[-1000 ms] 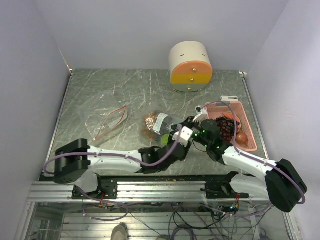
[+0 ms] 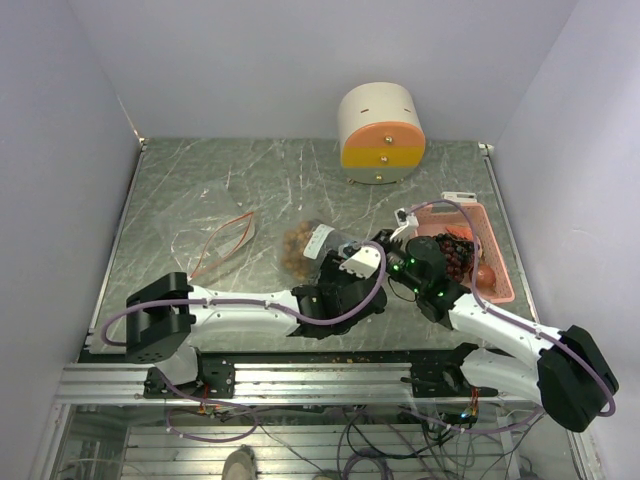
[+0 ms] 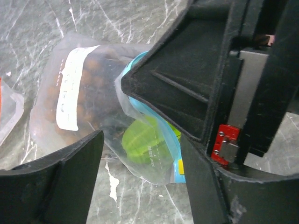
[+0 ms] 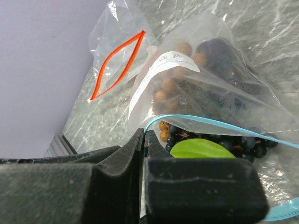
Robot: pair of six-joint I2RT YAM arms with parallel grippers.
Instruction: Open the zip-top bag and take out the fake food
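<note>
The clear bag with a blue zip edge [image 3: 161, 119] lies on its side, its mouth gaping. A green piece of fake food [image 4: 198, 148] and dark and brown round fruits [image 4: 245, 144] show inside it. My right gripper is shut on the blue rim of the mouth, holding that edge up. My left gripper is part open in front of the mouth, its fingers [image 3: 70, 172] apart, the green piece in line with the gap. Nothing is visibly held by it. From above, the arms cover most of the mouth.
An empty clear bag with an orange zip [image 2: 205, 228] lies at the left. A pink basket [image 2: 505, 265] holding grapes and other fake food stands at the right. At the back is a rounded cabinet [image 2: 370, 115]. The table's back left is clear.
The left gripper has shifted left and back in front of the bag's mouth, covering the green piece from above. The right gripper has stayed almost in place, and the bag lies much as before.
</note>
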